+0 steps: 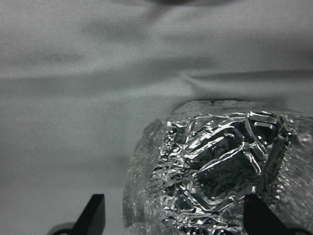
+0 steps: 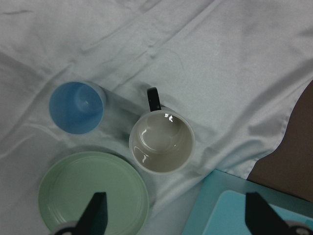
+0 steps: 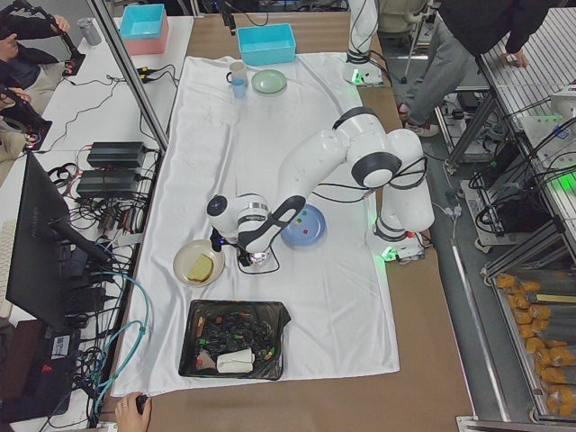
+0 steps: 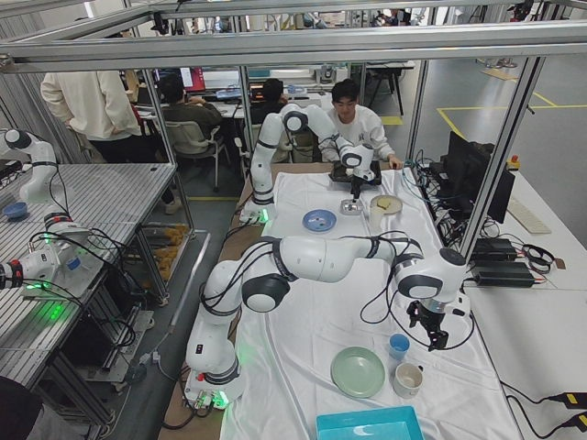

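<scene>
A crinkled silver foil object (image 1: 220,161) fills the lower right of the left wrist view; from above it shows as a small shiny tray (image 4: 351,207) between the blue plate (image 4: 319,220) and the cream plate (image 4: 387,204). My left gripper stands open just over it, holding nothing visible. My right gripper is open above the other end of the cloth, over a grey mug (image 2: 161,142) with a dark handle, a blue cup (image 2: 76,107), a green plate (image 2: 93,191) and a cyan bin (image 2: 220,215).
A black tray (image 3: 193,360) of dark items sits at one end of the white cloth (image 3: 342,342). A yellow piece (image 3: 200,268) lies on the cream plate. The middle of the cloth beside the blue cup is clear. Monitors and cables line one side.
</scene>
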